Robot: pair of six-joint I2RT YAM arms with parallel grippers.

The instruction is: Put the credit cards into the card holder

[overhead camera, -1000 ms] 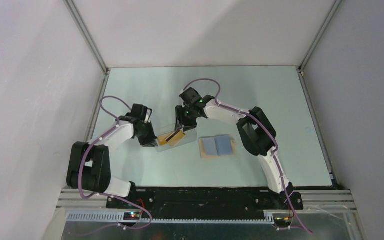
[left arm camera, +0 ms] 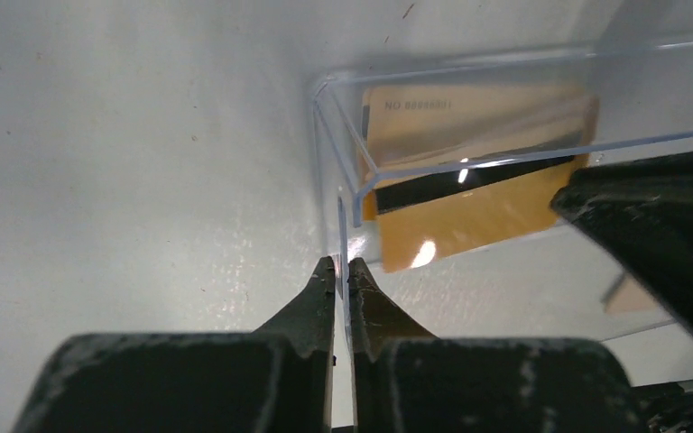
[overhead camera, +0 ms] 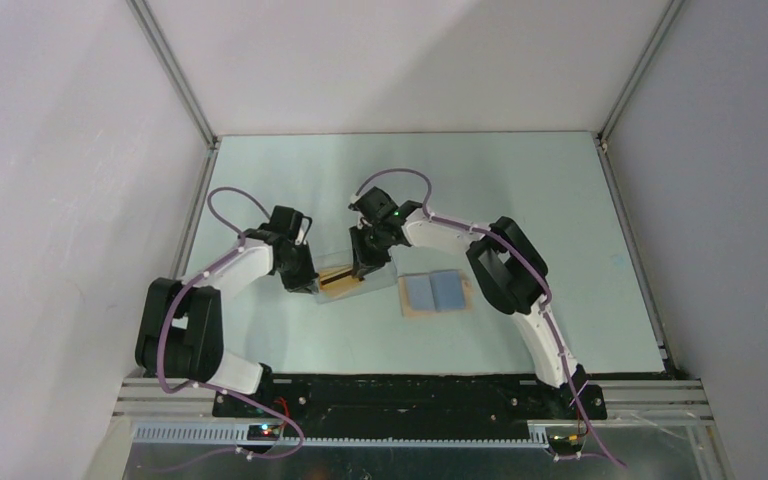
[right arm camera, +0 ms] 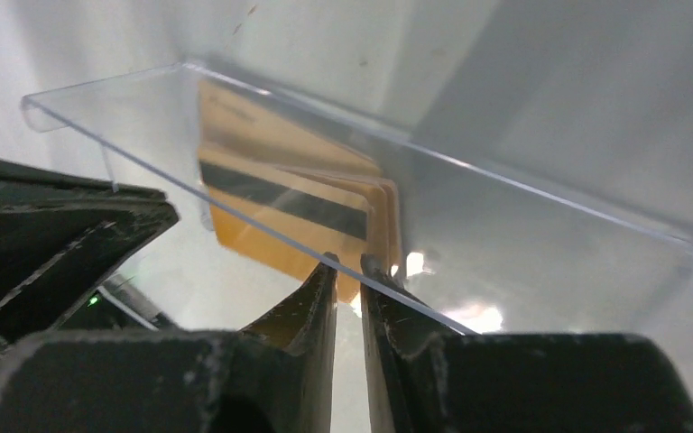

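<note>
The clear card holder (left arm camera: 660, 90) lies at the table's middle, between both grippers. Gold credit cards with black stripes lie inside it, stacked toward the left end; the right wrist view shows their edges (right arm camera: 381, 225). My left gripper is closed around the holder's left end wall, the clear plastic showing between its fingertips. My right gripper reaches into the holder at the cards' right edge, fingertips close together behind the front rim; whether anything is between them is unclear.
Two blue-grey cards (overhead camera: 433, 292) on a tan backing lie just right of the holder. The rear and right of the table (overhead camera: 570, 240) are clear, as is the front strip.
The right gripper has moved slightly down over the holder, toward the front. The top gold card has turned and shifted left to lie more in line with the holder. The left gripper barely moved.
</note>
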